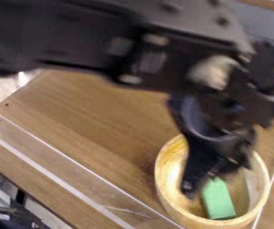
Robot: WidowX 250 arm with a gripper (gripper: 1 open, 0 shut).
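Note:
A round light wooden bowl (171, 179) stands at the lower right of the camera view, holding a long green block (218, 201). The dark gripper (200, 179) reaches down into the bowl from above, its lower tip over the upper end of the block, which it partly hides. The gripper is shut, and I see nothing held in it; its tip is somewhat blurred.
The bowl stands on a wooden board (80, 125) with clear plastic edging along the lower left. The board's middle left is clear. The arm covers most of the back of the scene.

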